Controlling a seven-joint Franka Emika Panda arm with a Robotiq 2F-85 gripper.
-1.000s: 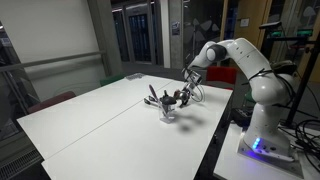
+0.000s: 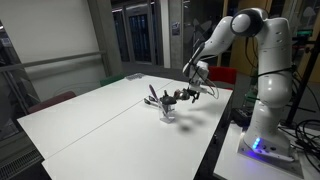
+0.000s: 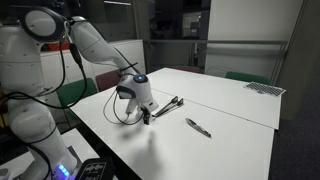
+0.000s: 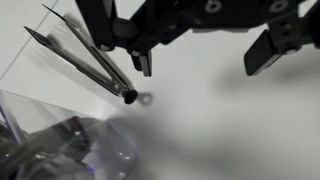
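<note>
My gripper is open, its two fingers wide apart and nothing between them. In exterior view 1 it hangs low over the white table, to the right of a clear container holding dark utensils. The wrist view has part of that container at the lower left. Metal tongs with a dark end lie on the table just left of the left finger. Exterior view 2 shows my gripper near the table, with dark-ended utensils to its right.
A separate slim utensil lies on the right part of the table in exterior view 2. Much of the white table is bare. Chairs, including a green one, stand beyond its edges.
The arm has drawn back toward its base. My gripper has shifted right in exterior view 1, farther from the clear container, which has not visibly moved.
</note>
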